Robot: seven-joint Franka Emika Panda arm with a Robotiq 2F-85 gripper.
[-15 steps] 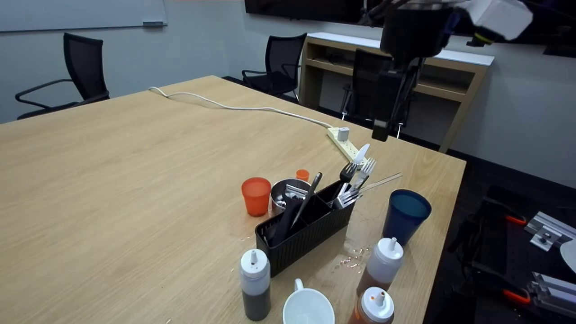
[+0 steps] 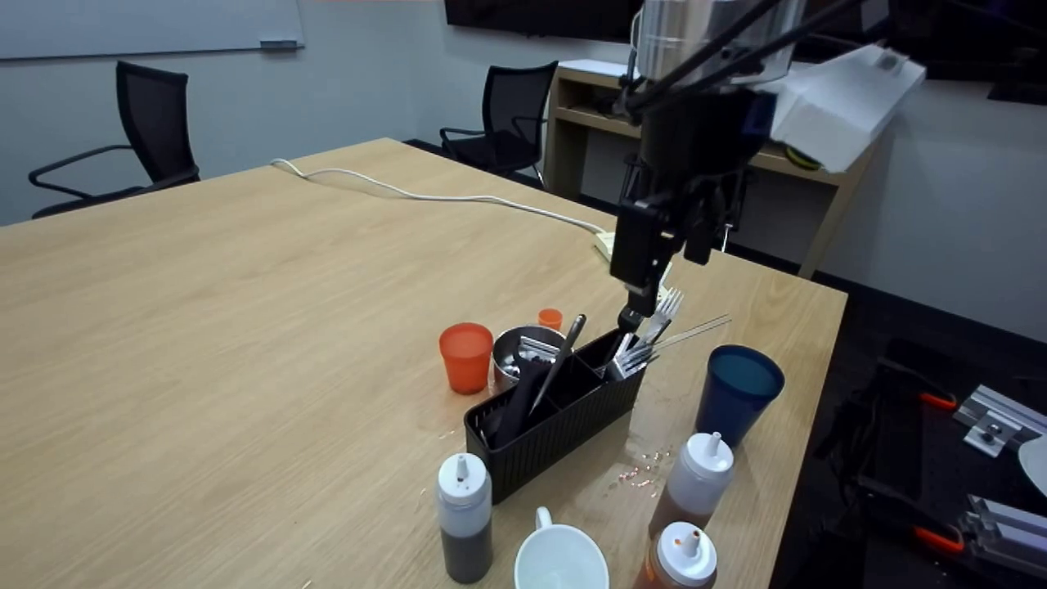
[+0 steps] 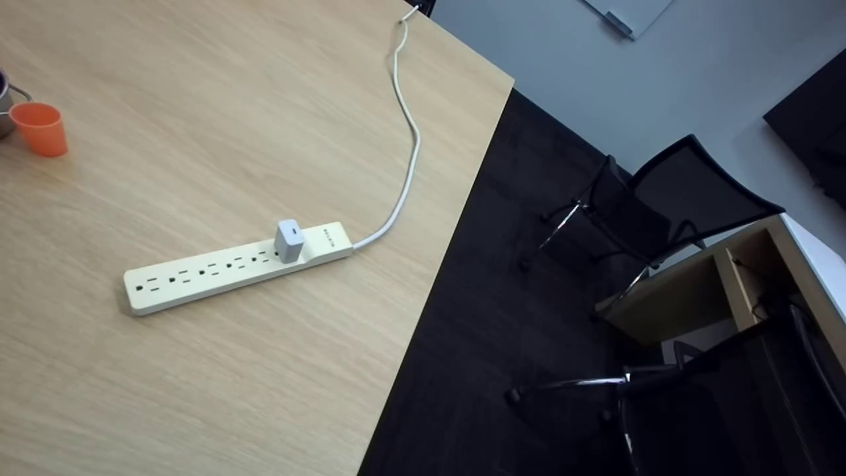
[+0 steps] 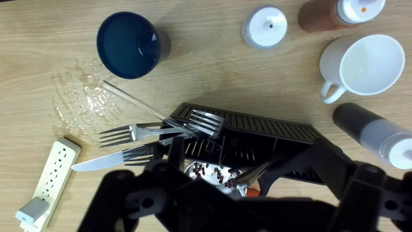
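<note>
My gripper [image 2: 670, 276] hangs open above the far end of a black cutlery caddy [image 2: 564, 443], with nothing held. In the wrist view its fingers [image 4: 328, 164] are spread wide over the caddy. Forks [image 4: 141, 132], a knife [image 4: 98, 161] and a clear straw [image 4: 133, 101] lean out of one end compartment. At the other end stand black-handled utensils [image 2: 518, 397] and a metal handle [image 2: 559, 365]. In exterior view 1 a finger covers part of the upright cutlery; whether it touches cannot be told. Exterior view 2 shows neither caddy nor gripper.
Close around the caddy stand a dark blue cup [image 4: 129, 45], squeeze bottles [image 2: 464, 519], a white mug [image 2: 560, 558], a metal pot [image 2: 510, 350] and an orange cup [image 2: 465, 357]. Liquid is spilled near the blue cup. A power strip [image 3: 230, 272] lies beyond; the table's left side is clear.
My gripper has come down and left toward the caddy's far end, now blocking part of the power strip and the knife from exterior view 1. The objects on the table look unmoved.
</note>
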